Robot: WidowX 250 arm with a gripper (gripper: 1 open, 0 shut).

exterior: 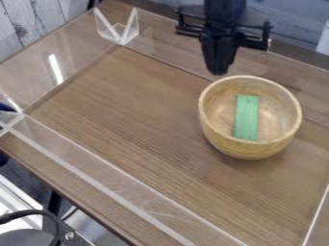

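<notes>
A black gripper (218, 63) hangs at the top of the view, above and behind a tan round bowl (222, 135), its narrow tip pointing down and apparently shut with nothing visible between its fingers. Inside the bowl lies a green oblong block (247, 118).
The wooden table (115, 125) is largely clear, with clear plastic walls along its left side and a clear angular piece (118, 29) at the back left. Black cables and a dark object sit beyond the lower left corner.
</notes>
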